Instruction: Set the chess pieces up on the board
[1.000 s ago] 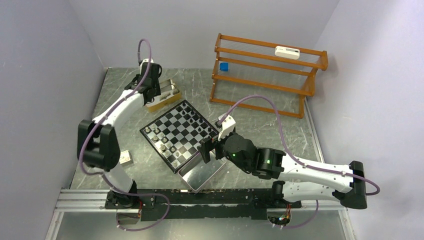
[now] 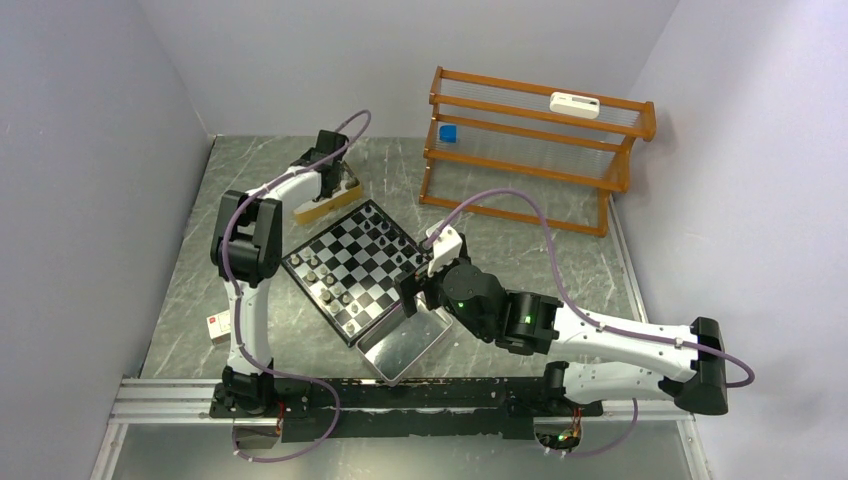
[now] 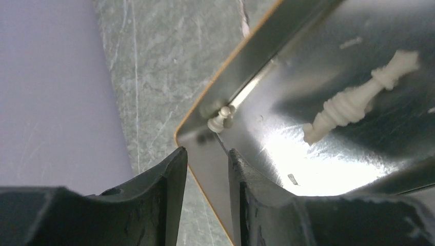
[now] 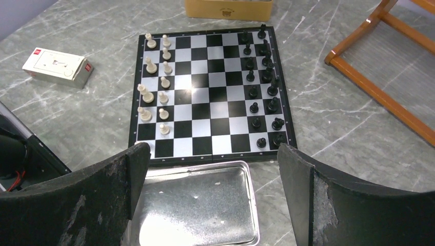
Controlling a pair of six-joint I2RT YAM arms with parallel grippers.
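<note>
The chessboard (image 4: 209,93) carries white pieces along one side and black along the other. My left gripper is low over the yellow box (image 2: 330,205), part open, nothing between its fingers. Inside the box, in the left wrist view, a small white pawn (image 3: 218,122) lies on its side near the corner and a larger white piece (image 3: 343,106) lies on its side to the right. My right gripper stands open at the board's near right, above the metal tray (image 4: 197,205), holding nothing.
A small white carton (image 4: 54,66) lies left of the board. A wooden rack (image 2: 520,150) stands at the back right with a blue object (image 2: 447,133) on it. Bare table lies between rack and board.
My left arm has swung right from a second ago, its gripper now over the yellow box and lower. The right arm has shifted only slightly.
</note>
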